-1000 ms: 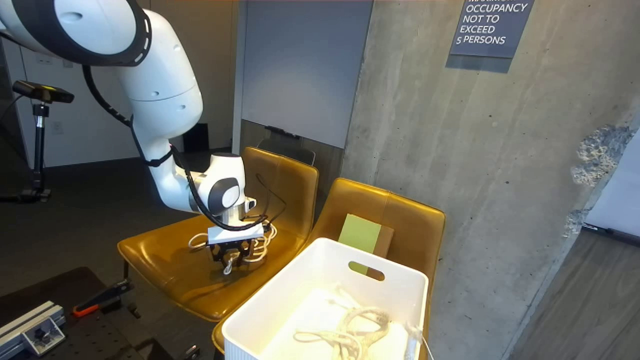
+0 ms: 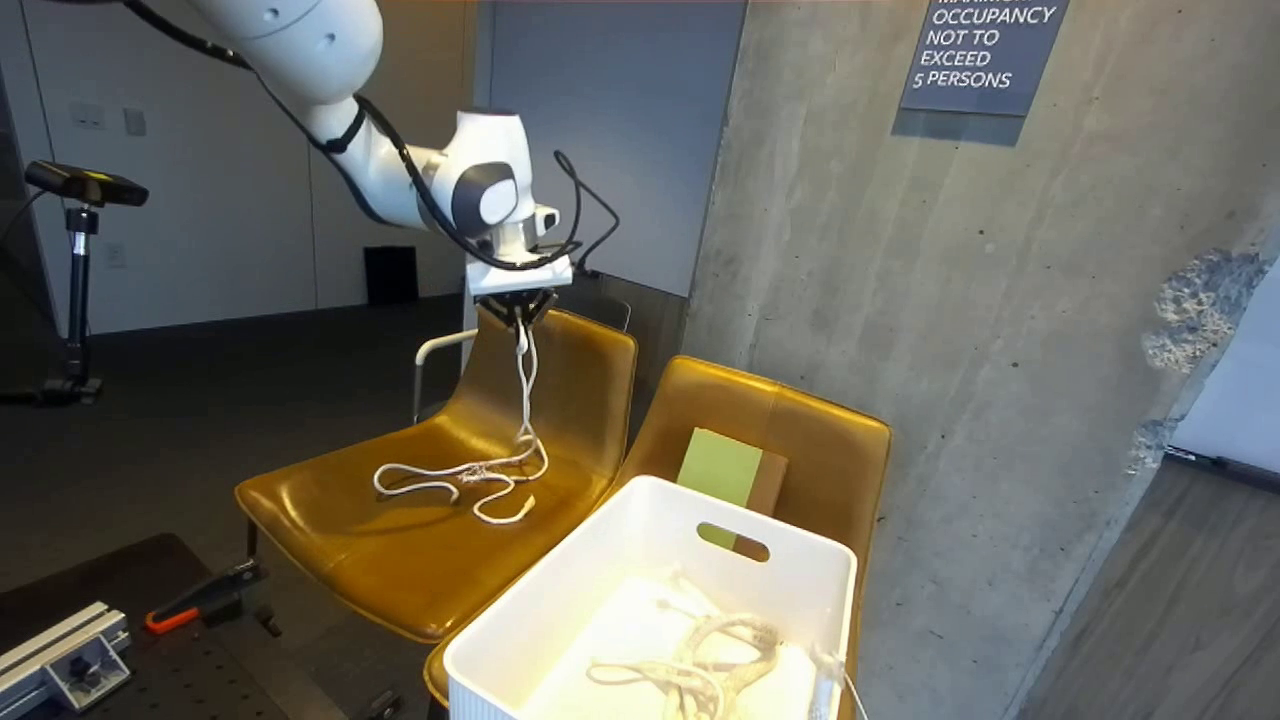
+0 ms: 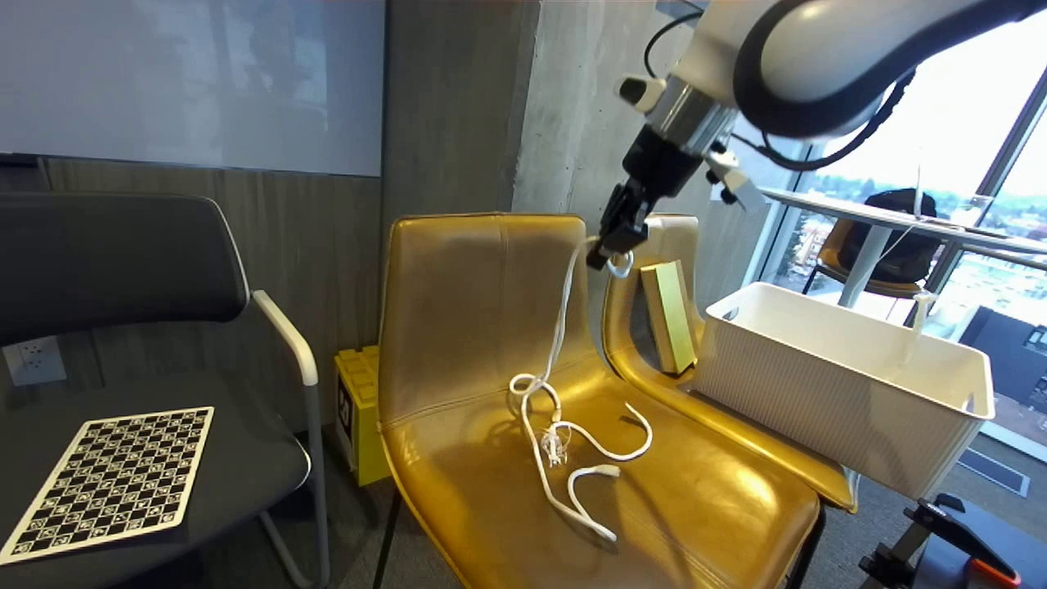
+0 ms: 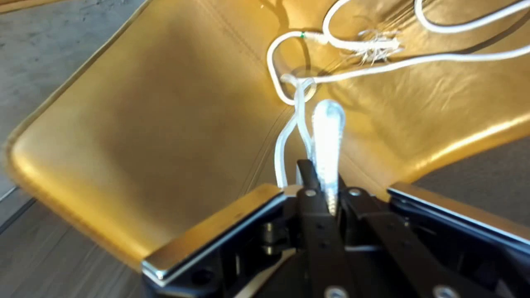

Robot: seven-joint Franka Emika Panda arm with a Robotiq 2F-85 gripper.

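Observation:
High over the left tan chair, my gripper (image 2: 519,314) is shut on a white rope (image 2: 528,384). In the wrist view a thick pale loop of the rope (image 4: 328,131) sticks out from between the black fingers. Below the gripper (image 3: 606,257), strands hang down to the tan chair (image 3: 471,461), where the rest of the rope lies in loose curves with a frayed tuft (image 3: 554,447). The white bin (image 2: 564,540) stands on the right chair, and a pale rope (image 2: 720,672) lies coiled inside it.
A green and brown box (image 2: 726,470) leans on the right chair's backrest behind the bin. A dark chair with a checkered board (image 3: 113,481) stands to the left in the second exterior view. Part of the bin rope (image 3: 919,319) drapes over its rim.
My gripper has risen from near the seat to about backrest-top height, a little to the right. Part of the rope is lifted and now hangs from it.

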